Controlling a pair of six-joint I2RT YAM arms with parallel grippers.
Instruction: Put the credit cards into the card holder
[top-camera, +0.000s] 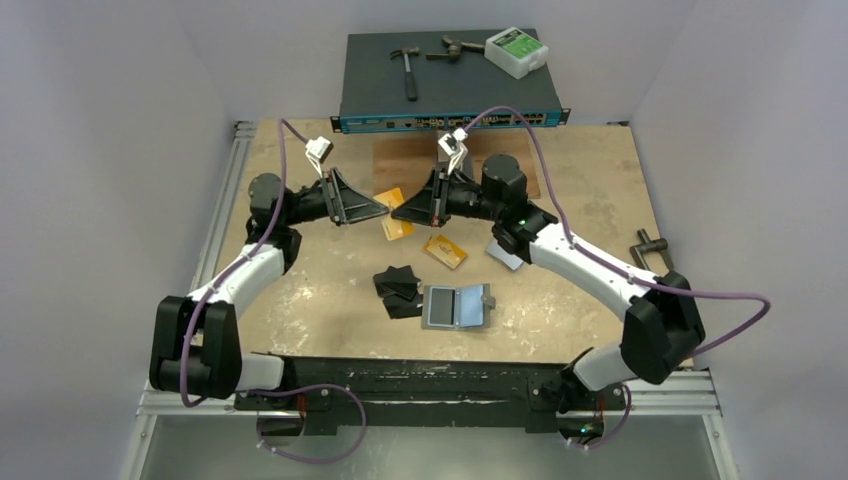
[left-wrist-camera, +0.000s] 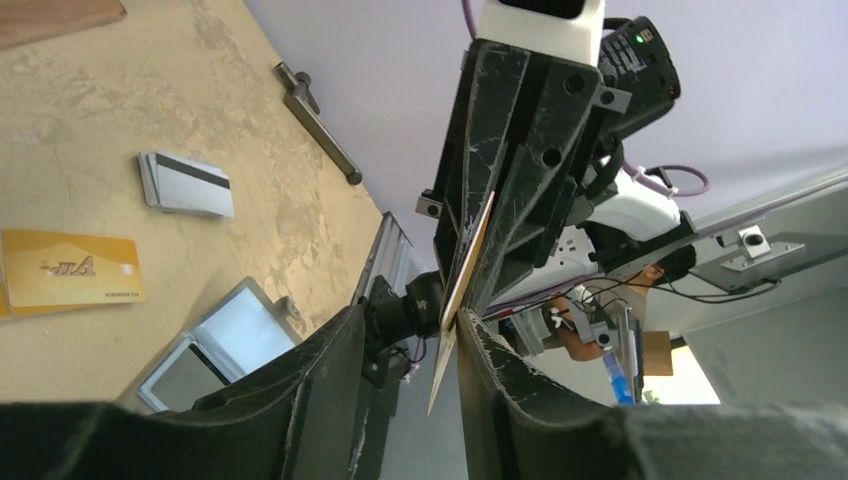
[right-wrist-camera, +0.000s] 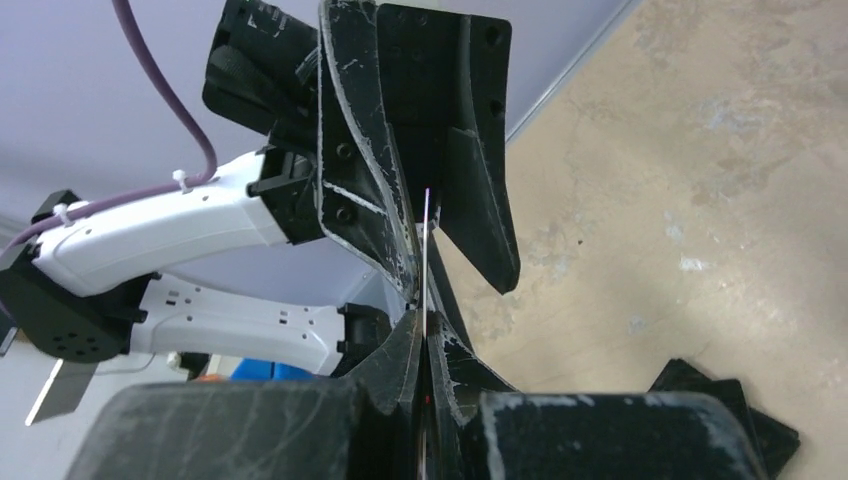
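Observation:
An orange card (top-camera: 396, 222) is upright between the two grippers above the table. My right gripper (top-camera: 398, 213) is shut on it, the card showing edge-on in both wrist views. My left gripper (top-camera: 384, 208) is part open around the card's edge. On the table lie orange cards (top-camera: 444, 251) (left-wrist-camera: 70, 268), a stack of silver cards (left-wrist-camera: 187, 185) partly under the right arm in the top view, dark pieces (top-camera: 398, 290) and an open grey card holder (top-camera: 440, 308) (left-wrist-camera: 185, 380).
A rack unit (top-camera: 378, 85) with hammers and a plastic box (top-camera: 515, 52) stands at the back, behind a wooden board (top-camera: 400, 155). More tools (top-camera: 650, 248) lie at the right edge. The table's left part is clear.

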